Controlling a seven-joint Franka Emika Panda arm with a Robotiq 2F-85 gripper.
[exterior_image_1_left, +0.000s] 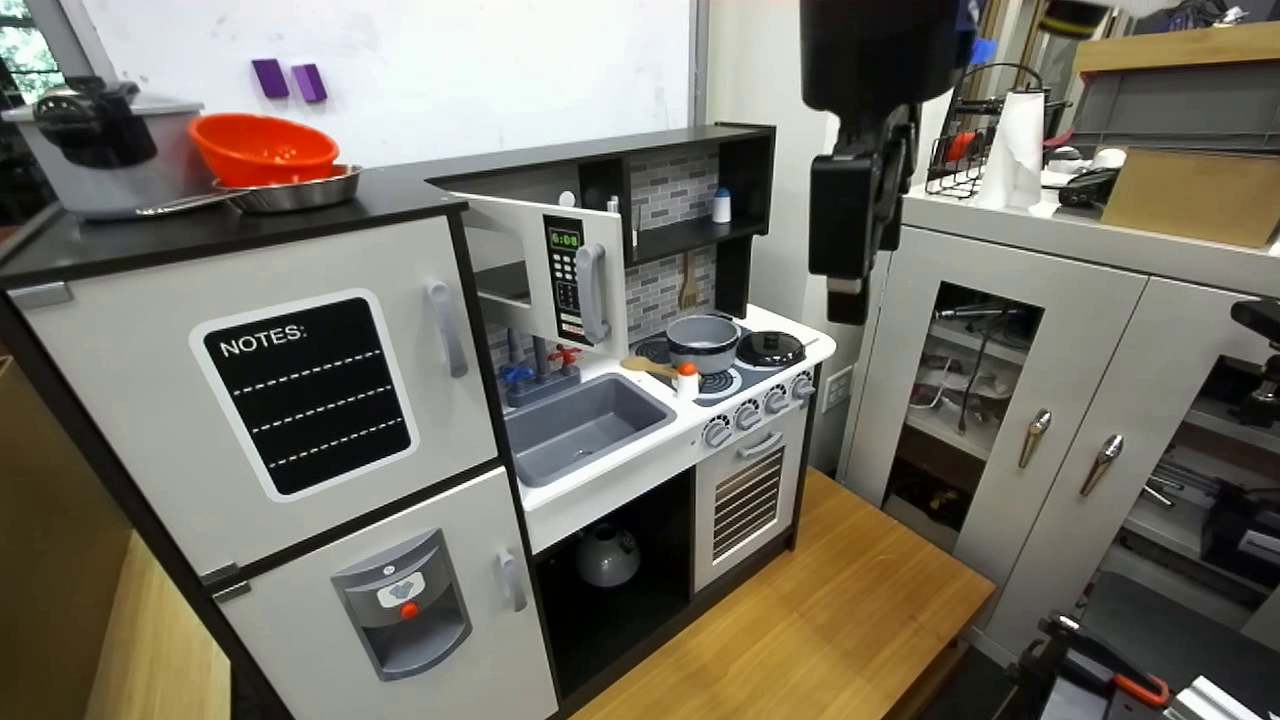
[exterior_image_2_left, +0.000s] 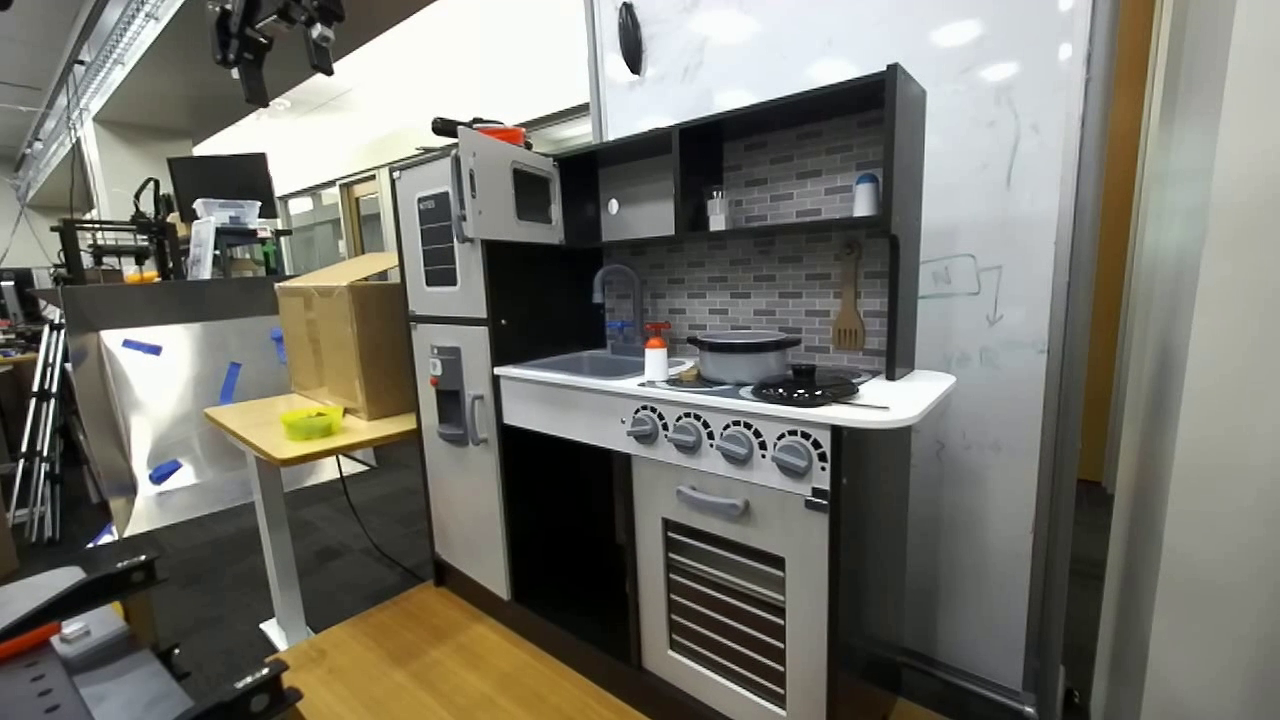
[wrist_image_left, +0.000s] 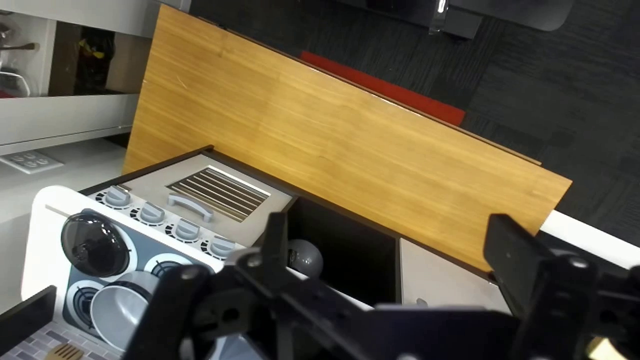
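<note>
High above the toy kitchen, my gripper looks down with its fingers spread wide and nothing between them. Exterior view 1 has it side-on as a dark shape (exterior_image_1_left: 852, 228) at the upper right, clear of the stove. It hangs at the top left in exterior view 2. The microwave door (exterior_image_1_left: 546, 270) stands open. On the stove are a grey pot (exterior_image_1_left: 704, 342) and a black lid (exterior_image_1_left: 769, 348). A red-topped shaker (exterior_image_1_left: 686, 382) stands by a wooden spoon (exterior_image_1_left: 648, 366). The sink (exterior_image_1_left: 588, 426) looks empty.
A grey kettle (exterior_image_1_left: 608, 556) sits in the open lower compartment. An orange colander (exterior_image_1_left: 264, 150) and a pan (exterior_image_1_left: 294, 192) are on the fridge top. The wooden table (wrist_image_left: 354, 144) before the kitchen is bare. Grey cabinets (exterior_image_1_left: 1080, 360) stand to the right.
</note>
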